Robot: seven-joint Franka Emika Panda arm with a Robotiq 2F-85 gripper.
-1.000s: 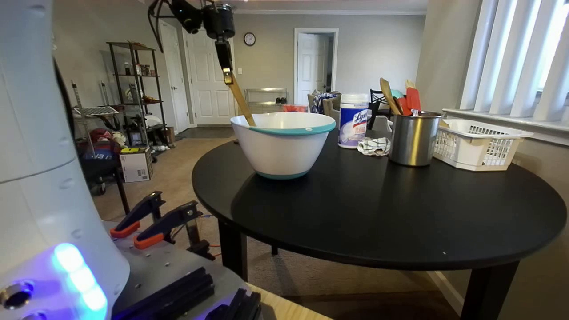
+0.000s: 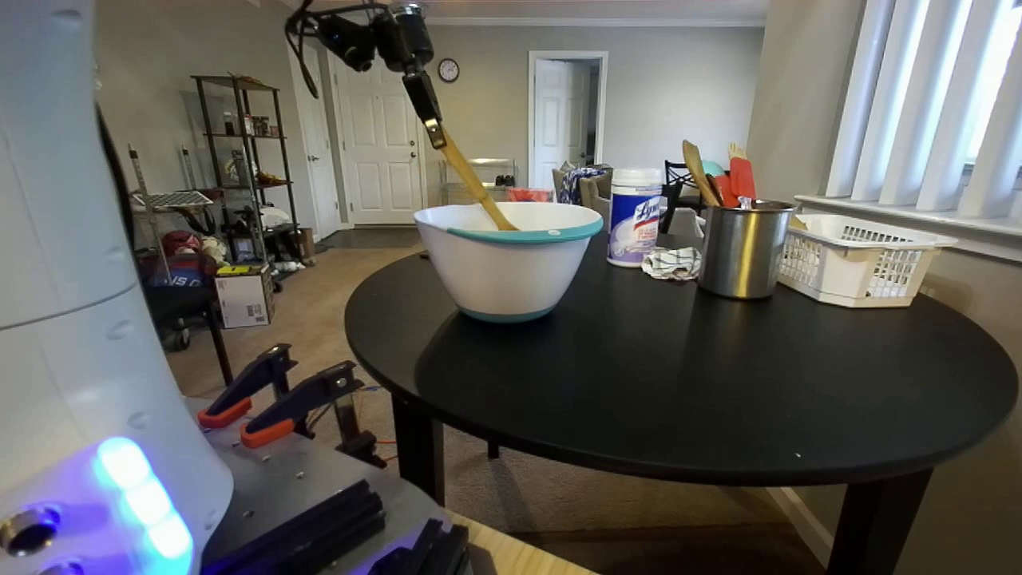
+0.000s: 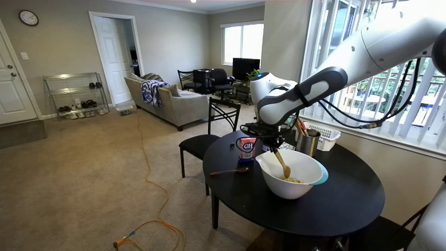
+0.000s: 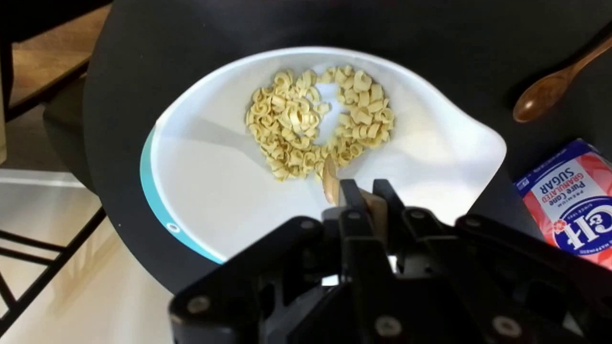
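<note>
A white bowl [image 2: 512,273] with a teal rim and base stands on the black round table. Small curled pasta pieces [image 4: 287,123] lie in a ring on its floor, with a bare patch at the middle. My gripper is shut on the handle of a wooden spoon [image 2: 469,177], above the bowl's edge. In exterior view 2 the spoon slants down into the bowl, its head [image 3: 286,171] close over the pasta. Whether the head touches the pasta I cannot tell.
Near the bowl are a sugar packet [image 4: 573,200] and a second wooden spoon [image 4: 542,97]. Behind stand a wipes canister [image 2: 634,219], a folded cloth [image 2: 671,263], a steel utensil pot [image 2: 742,251] and a white basket [image 2: 853,259]. The table's near right side is clear.
In exterior view 1 my gripper and the spoon have shifted right. The spoon leans more, its lower part now nearer the bowl's middle. The bowl has stayed in place.
</note>
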